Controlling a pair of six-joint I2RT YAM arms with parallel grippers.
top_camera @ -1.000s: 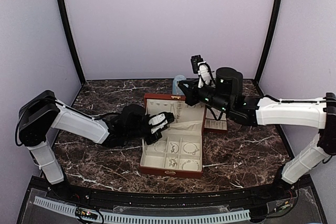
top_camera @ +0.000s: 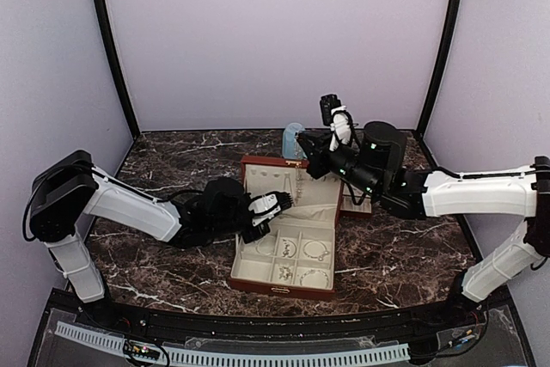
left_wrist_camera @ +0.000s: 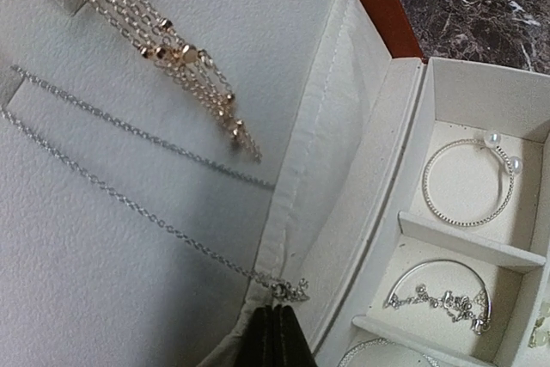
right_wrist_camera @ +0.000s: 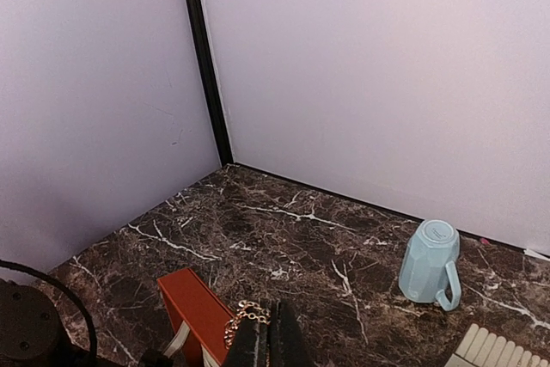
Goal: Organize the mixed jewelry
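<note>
The open jewelry box (top_camera: 237, 279) has its lid raised at the back. In its lower tray lie a pearl-tipped bracelet (left_wrist_camera: 468, 224) and a charm bracelet (left_wrist_camera: 464, 302). Inside the lid hang a silver necklace (left_wrist_camera: 172, 231) and a rose-gold chain necklace (left_wrist_camera: 185, 56). My left gripper is shut at the lid pouch's edge, touching the silver necklace's clustered end; whether it pinches that end is unclear. Above the lid's top edge, my right gripper is shut, with a gold chain (right_wrist_camera: 245, 313) bunched at its fingertips.
A pale blue mug (right_wrist_camera: 428, 264) stands upside down behind the box. Partly hidden under the right arm is another tray (top_camera: 357, 204). Bare marble (top_camera: 159, 272) lies left of the box.
The box has shifted slightly to the right, and my left gripper has moved a little right and toward the front. My right gripper has shifted slightly right.
</note>
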